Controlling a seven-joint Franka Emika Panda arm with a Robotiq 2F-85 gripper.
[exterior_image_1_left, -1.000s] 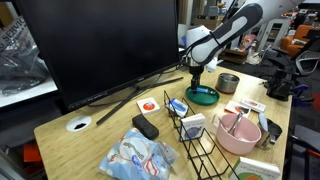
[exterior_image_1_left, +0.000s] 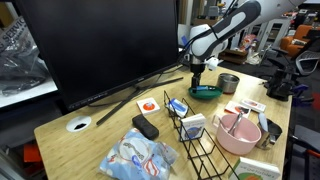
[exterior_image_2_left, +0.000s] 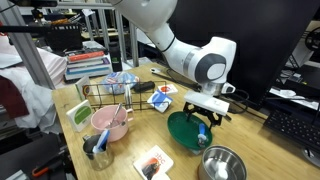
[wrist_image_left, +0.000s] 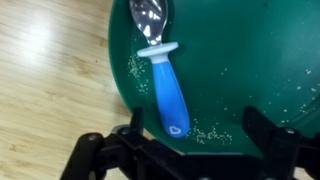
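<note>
A spoon (wrist_image_left: 168, 95) with a blue handle and metal bowl lies on a dark green plate (wrist_image_left: 215, 50), close to the plate's edge. My gripper is open just over the plate. In the wrist view the blue handle end lies between the two spread fingers, nearer the left one, and neither finger visibly touches it. Exterior view 2 shows the white arm reaching down to the green plate (exterior_image_2_left: 180, 131), with the blue handle (exterior_image_2_left: 202, 129) below the gripper (exterior_image_2_left: 208, 112).
A metal pot (exterior_image_2_left: 222, 163) stands close beside the plate. On the other side are a wire rack (exterior_image_1_left: 205, 150) and a pink tub (exterior_image_1_left: 238, 136) holding utensils. A black monitor (exterior_image_1_left: 110, 50) stands behind. Bare wood shows on the table's left part.
The arm has come down a little toward the green plate over the last second. The plate and the objects around it look unmoved.
</note>
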